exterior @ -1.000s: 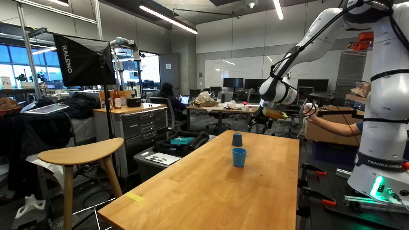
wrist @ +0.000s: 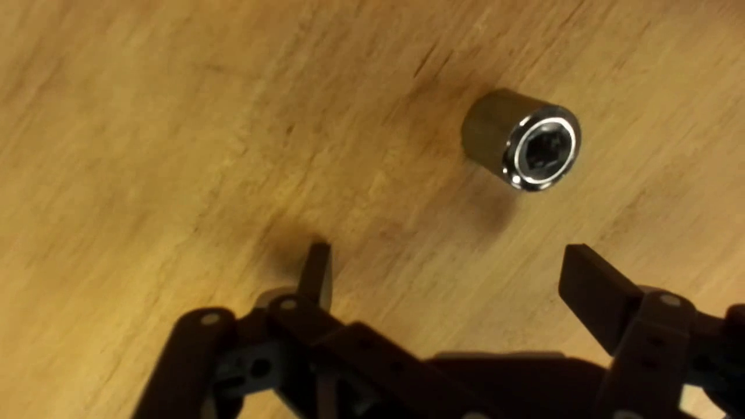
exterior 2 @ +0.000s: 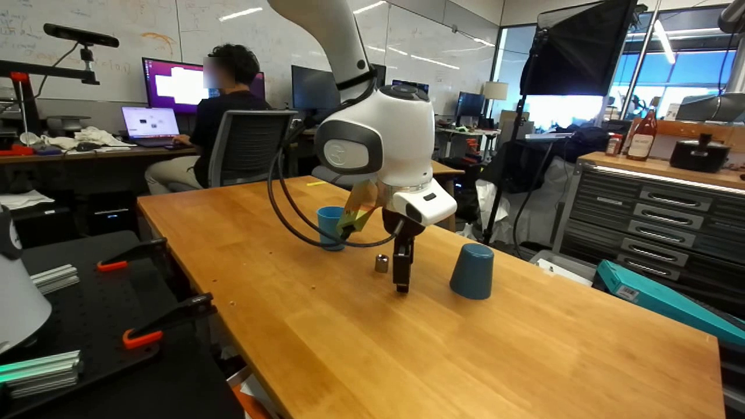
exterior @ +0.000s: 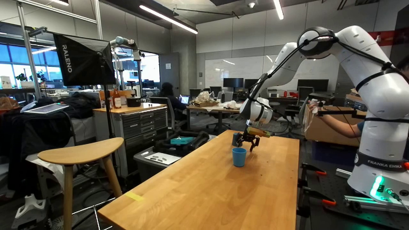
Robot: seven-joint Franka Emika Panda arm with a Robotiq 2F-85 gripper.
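Note:
A small shiny metal cylinder with a dark socket in its end rests on the table, ahead and to the right of the gap between my fingers in the wrist view. My gripper is open and low over the wood, with only bare table between its fingertips. In exterior view 2 the metal cylinder appears just left of the gripper. A light blue cup stands upright on the table. A darker blue cup sits upside down on the gripper's other side, partly hidden behind the gripper in exterior view 1.
The wooden table is mostly bare, with wide free room in its near part in exterior view 1. Clamps sit beside its edge on the robot's side. A cable loops from the arm beside the upright cup.
The arm has swung left and come down from above the table's far right edge to a low place by the two cups in exterior view 1. Both cups have stayed put.

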